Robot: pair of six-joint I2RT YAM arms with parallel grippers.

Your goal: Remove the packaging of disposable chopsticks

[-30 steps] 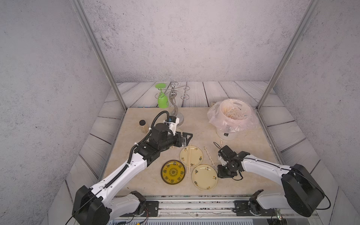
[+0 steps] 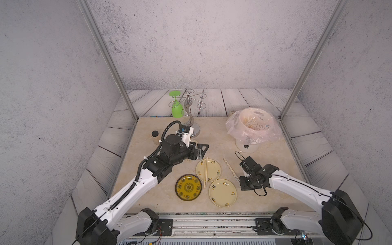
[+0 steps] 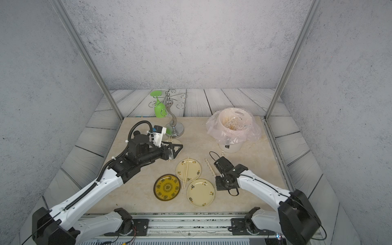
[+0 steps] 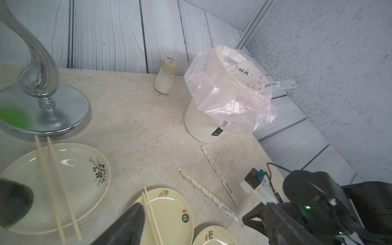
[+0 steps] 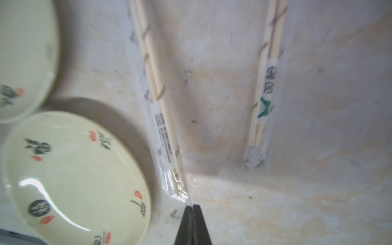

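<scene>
A clear-wrapped chopstick packet (image 5: 157,87) lies slanted on the table, right of the yellow plates. My right gripper is shut at the packet's near end, its fingertips meeting the film corner; the pinch itself is tiny. A second wrapped packet (image 5: 265,77) rests to the right. Bare chopsticks lie across one plate (image 4: 169,212) and another pair (image 4: 53,183) across a plate by the metal stand. My left gripper (image 2: 203,152) hangs open above the table, left of the packets, nothing between its fingers.
A bin (image 2: 254,122) lined with a pink bag stands at the back right. Near the front sit a brown plate (image 2: 188,187) and a yellow plate (image 2: 222,193). A metal stand (image 2: 195,129) with a green glass (image 2: 176,109) is at the back. The table's right side is mostly clear.
The left arm has barely moved.
</scene>
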